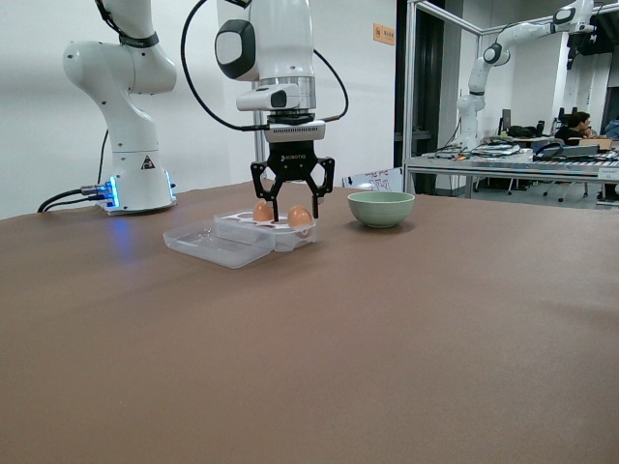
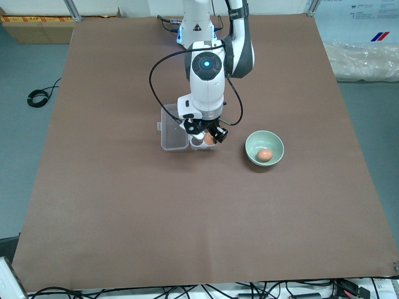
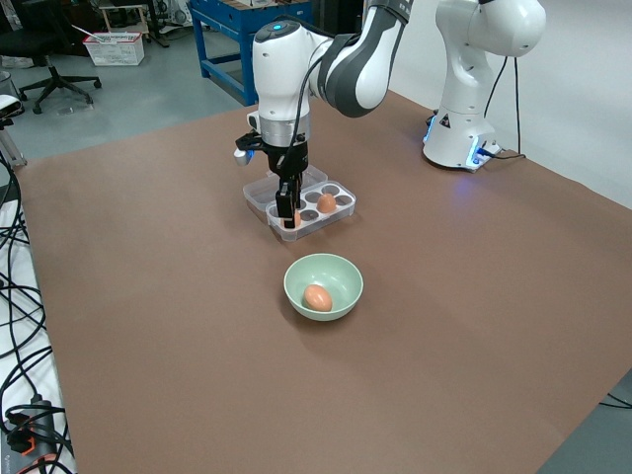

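My black gripper (image 1: 295, 210) hangs low over a clear plastic egg carton (image 3: 339, 207), fingers spread open around the egg (image 1: 300, 218) at its right end in the top view; whether they touch it I cannot tell. A second egg (image 1: 262, 212) sits in the carton, whose lid (image 2: 173, 137) lies open at its side. A pale green bowl (image 2: 254, 143) stands apart from the carton, holding one brown egg (image 3: 317, 298).
The white robot base (image 1: 135, 184) stands behind the carton. Most of the brown table (image 2: 206, 218) is bare around the carton and bowl. Cables and equipment lie beyond the table's edge.
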